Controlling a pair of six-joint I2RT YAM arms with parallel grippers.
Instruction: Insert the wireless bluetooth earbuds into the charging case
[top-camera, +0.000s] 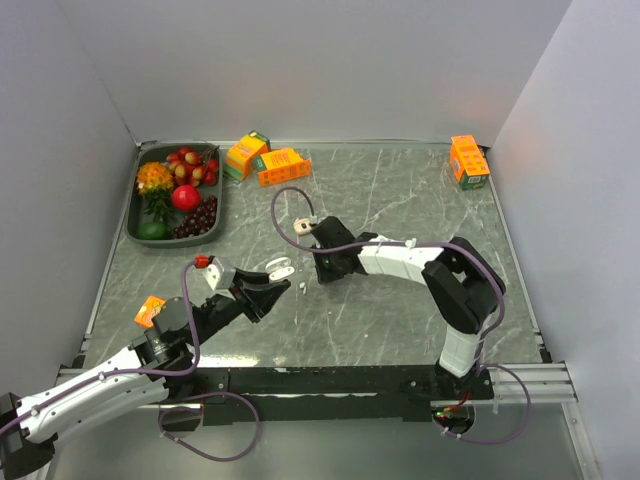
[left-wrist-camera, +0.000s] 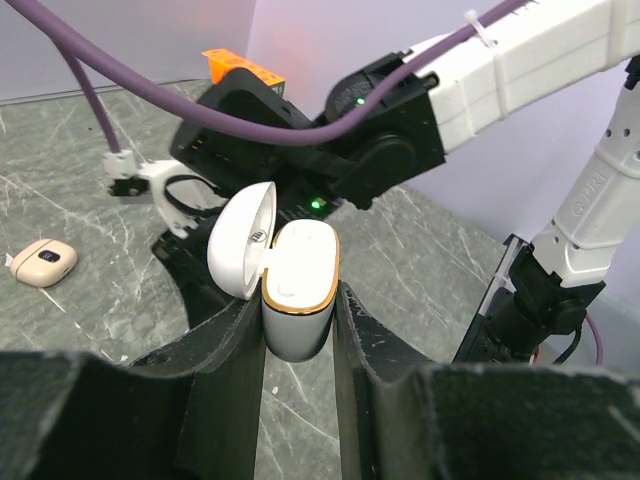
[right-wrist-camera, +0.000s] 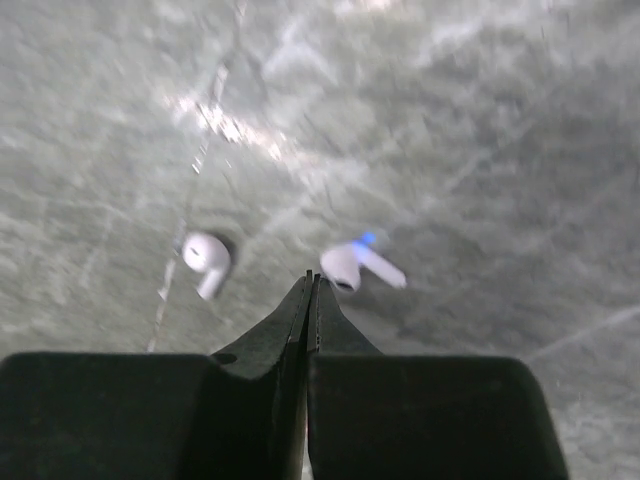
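My left gripper is shut on a white charging case (left-wrist-camera: 302, 265) with a gold rim, its lid standing open to the left. In the right wrist view the fingertips of my right gripper meet, with nothing between them. One white earbud (right-wrist-camera: 342, 268) lies on the table just beyond those tips, a blue spot beside its stem. A second white earbud (right-wrist-camera: 206, 254) rests farther left on the marble. From above, my right gripper (top-camera: 320, 279) hides the nearer earbud, while the other earbud (top-camera: 303, 287) shows between the two arms.
A beige case (top-camera: 303, 227) lies behind the right gripper. The fruit tray (top-camera: 217, 170) stands back left, with orange boxes (top-camera: 284, 166) beside it and another orange box (top-camera: 469, 162) back right. Bare marble (top-camera: 400, 185) spreads across the back middle. Purple cables loop over both arms.
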